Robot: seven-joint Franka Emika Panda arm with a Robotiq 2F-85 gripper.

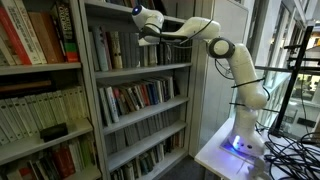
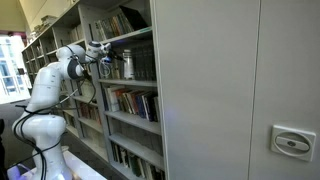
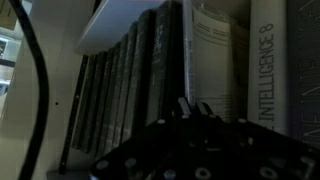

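High on the bookshelf, my gripper is at a row of upright books, its fingers dark and close together at the bottom of the wrist view. Between the fingertips runs the edge of a thin white-edged book (image 3: 188, 50), and the fingers look shut on it; deep shadow hides the exact contact. Just right of it are pale page edges (image 3: 212, 60). A thick white book with INTELLIGENCE on its spine (image 3: 266, 70) stands farther right. To the left, several dark matching volumes (image 3: 128, 80) lean slightly.
A pale shelf upright (image 3: 50, 95) stands left of the dark volumes, and a black cable (image 3: 38, 70) crosses in front of it. Lower shelves (image 1: 145, 115) hold many books. The white table (image 1: 218, 158) under the arm's base has bare room.
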